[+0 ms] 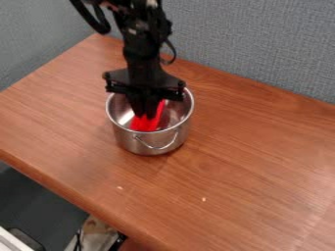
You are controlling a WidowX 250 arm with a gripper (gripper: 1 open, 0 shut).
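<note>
My black gripper (144, 98) is lowered from above into a steel pot (164, 141) with a wire handle, standing on the wooden table. A red object (147, 122) is inside the pot, directly under and against the gripper. My fingertips are hidden among the dark body and the red object, so whether they are shut on it cannot be told.
The wooden table (249, 176) is clear to the right and left of the pot. A grey partition (262, 49) runs along the back. The table's front left edge drops to a dark floor with cables.
</note>
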